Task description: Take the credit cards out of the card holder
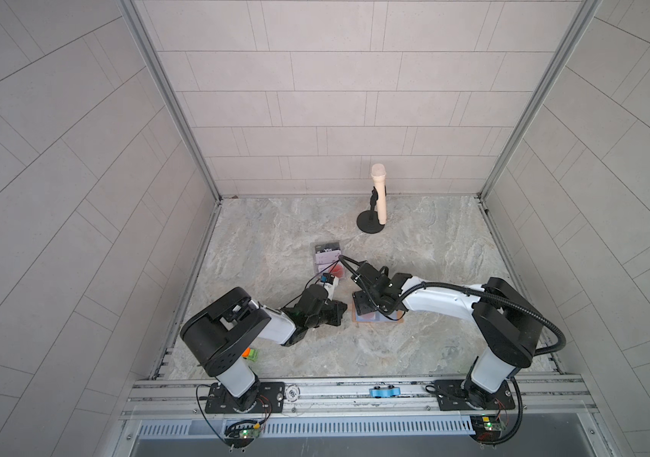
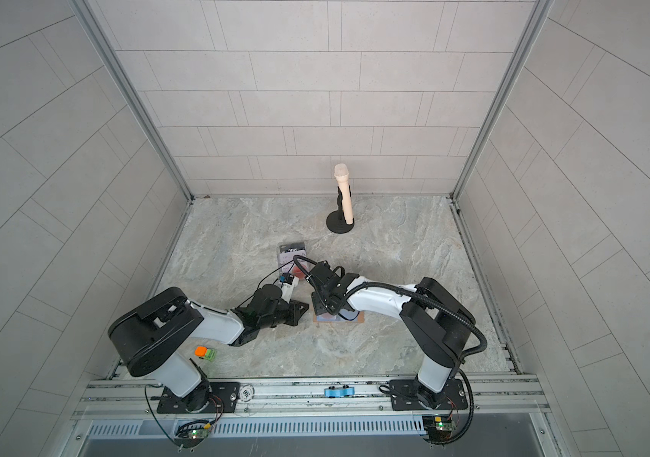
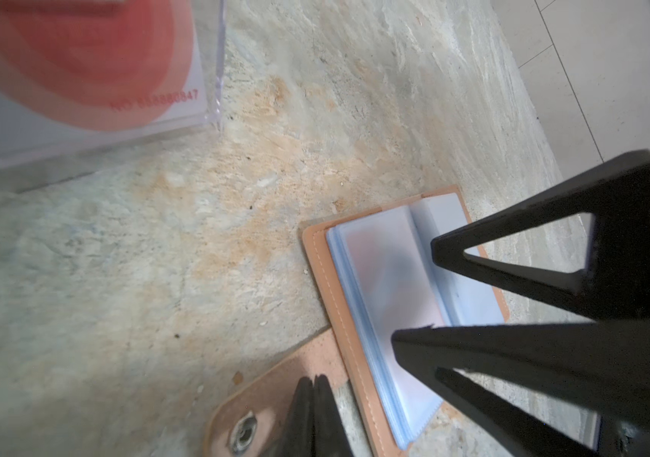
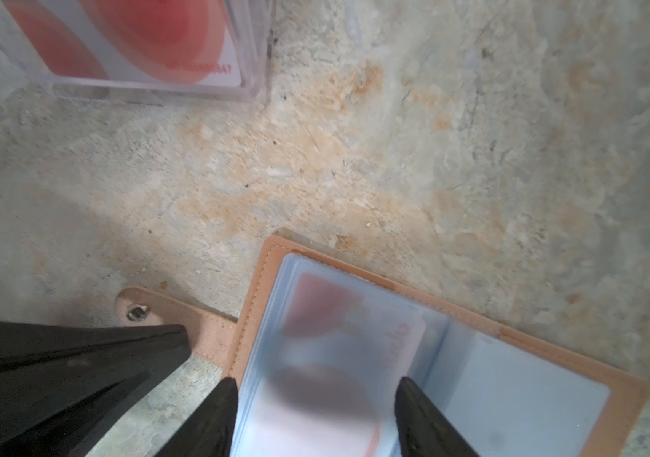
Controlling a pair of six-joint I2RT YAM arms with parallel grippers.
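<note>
The tan card holder (image 4: 614, 392) lies open on the table, its strap with a metal snap (image 3: 242, 434) pointing left. A card with red shapes (image 4: 325, 342) sits in its left clear sleeve; a pale sleeve (image 4: 523, 403) covers the right half. My left gripper is shut at the strap beside the holder's left edge, with nothing clear between its fingers; whether it touches the strap cannot be told. Over the card sleeve, my right gripper stands part open, fingers apart with nothing held between them. From above, the right arm hides part of the holder.
A clear box (image 1: 328, 255) with a red and white print stands just behind the grippers. Farther back is a microphone on a black stand (image 1: 371, 221). An orange and green block (image 2: 204, 352) lies near the left arm's base. The right side of the table is free.
</note>
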